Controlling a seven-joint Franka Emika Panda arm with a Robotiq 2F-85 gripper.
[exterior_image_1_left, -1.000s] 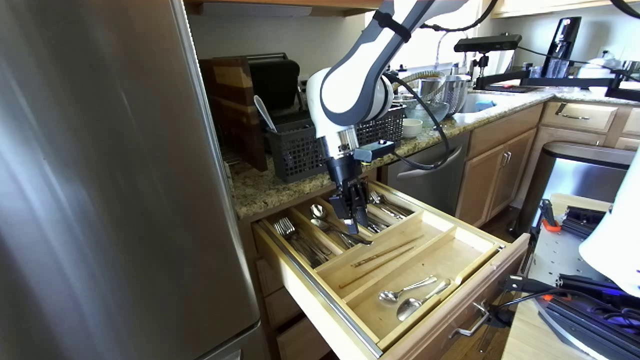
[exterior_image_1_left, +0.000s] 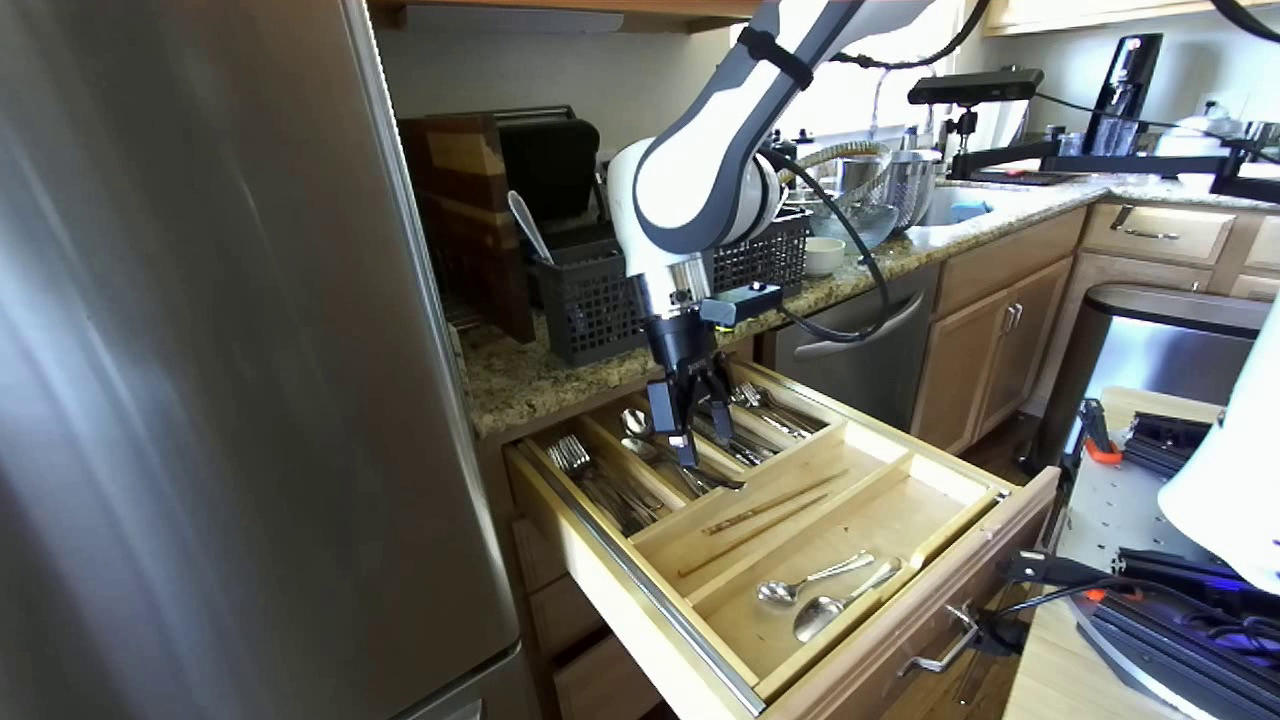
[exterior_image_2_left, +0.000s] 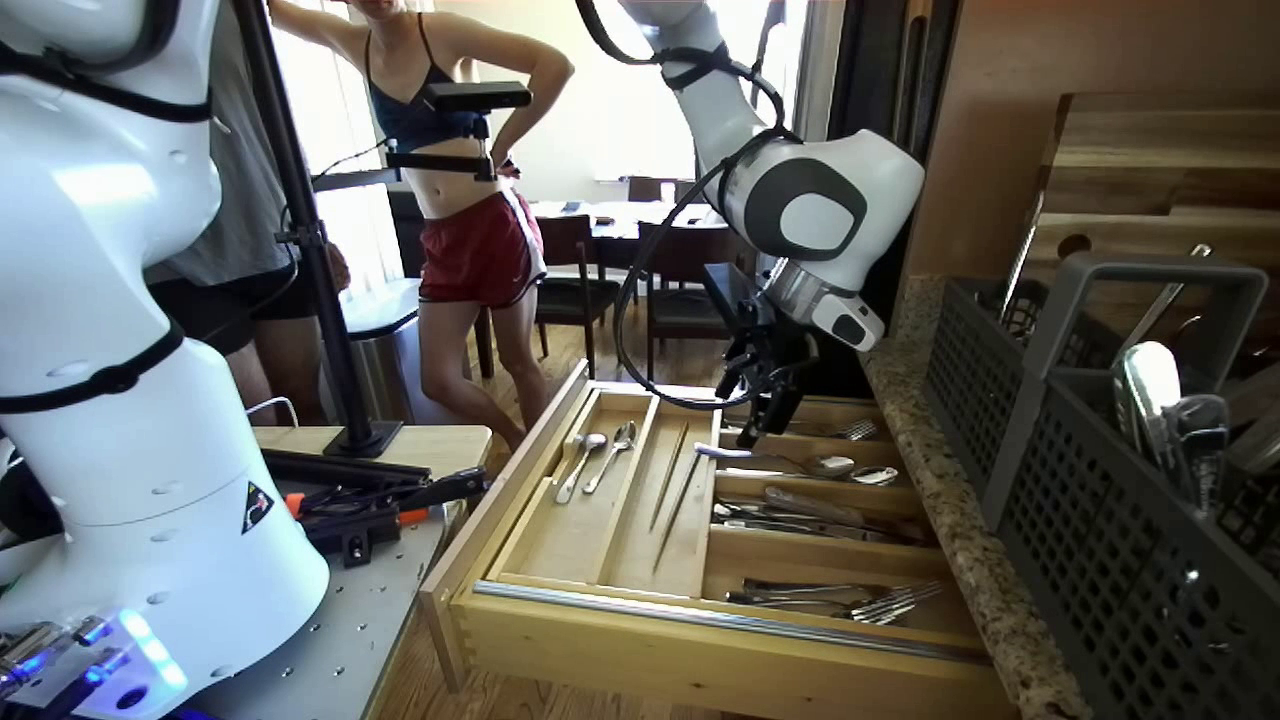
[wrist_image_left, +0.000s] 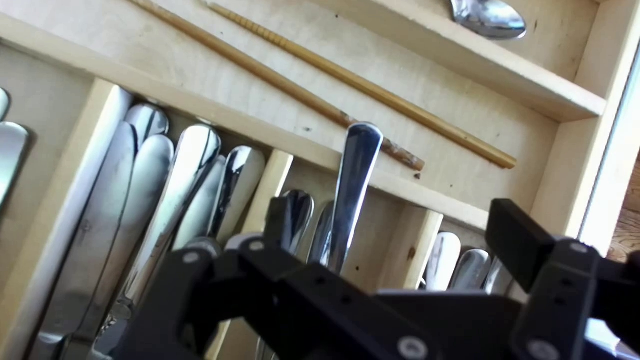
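Above the utensil compartments of the pulled-out drawer, my gripper (exterior_image_1_left: 705, 437) hangs pointing down, open, with its fingers apart. A silver spoon lies below it, its handle (wrist_image_left: 357, 180) propped over the wooden divider and its bowl (exterior_image_2_left: 834, 466) down in the spoon compartment. In the wrist view that handle shows between the two fingers, nearer the left one, and rises from behind the gripper body; its lower part is hidden. Neither finger is seen closed on it. Two more spoons (exterior_image_1_left: 780, 590) (exterior_image_1_left: 821, 617) rest in the front compartment.
Two chopsticks (wrist_image_left: 360, 84) lie in the middle compartment. Knives (wrist_image_left: 126, 180) and forks (exterior_image_2_left: 894, 602) fill the neighbouring sections. A grey dish rack (exterior_image_1_left: 588, 312) stands on the counter behind the drawer. The front compartment (exterior_image_1_left: 924, 510) has bare room beside its spoons.
The gripper has shifted slightly left in exterior view 1, and its fingers now stand wider apart. The spoons and the drawer look unmoved.
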